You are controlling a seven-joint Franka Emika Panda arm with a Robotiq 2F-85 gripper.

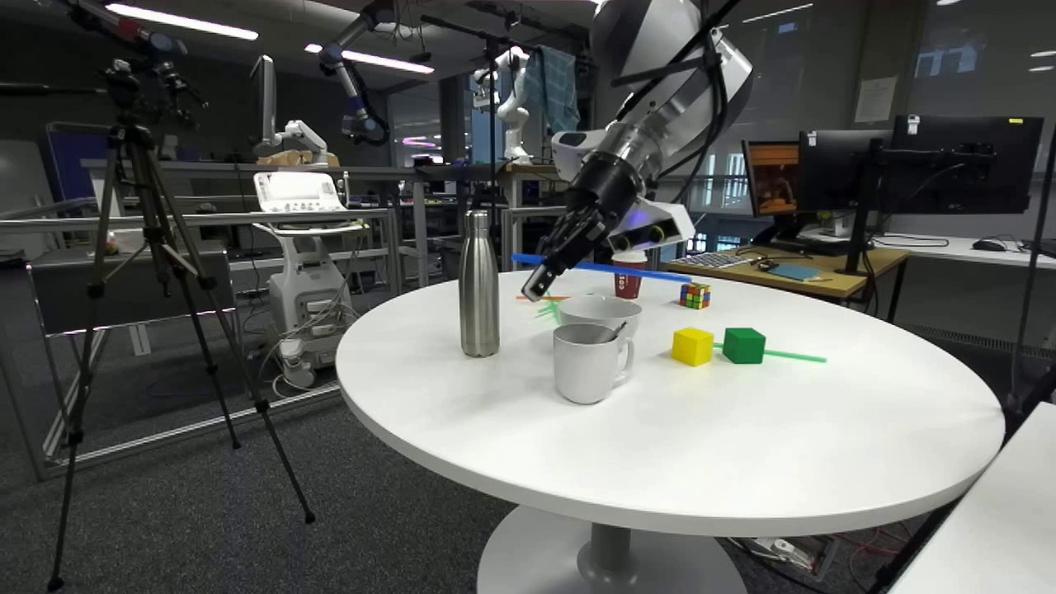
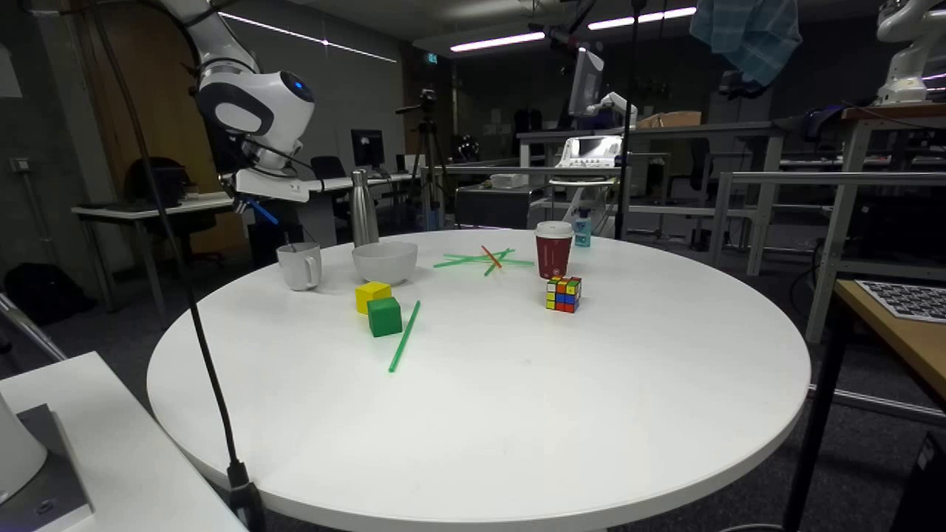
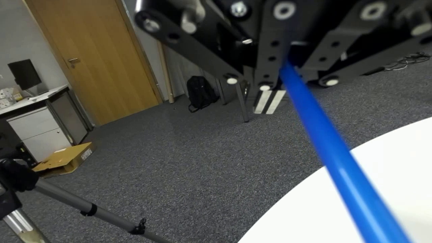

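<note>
A long blue straw is clamped in my gripper, which is shut on it; the straw runs off toward the lower right of the wrist view. From exterior view 1, the gripper hangs above the white mug and bowl, with the blue straw lying nearly level across it. In exterior view 2 only a short blue piece of the straw shows below the arm. The white mug stands upright with a dark thin object inside. Right behind it is the white bowl.
A steel bottle stands left of the mug. Yellow and green cubes sit to the right, by a green straw. Farther back are a red cup, a puzzle cube and several crossed straws. The near tabletop is clear.
</note>
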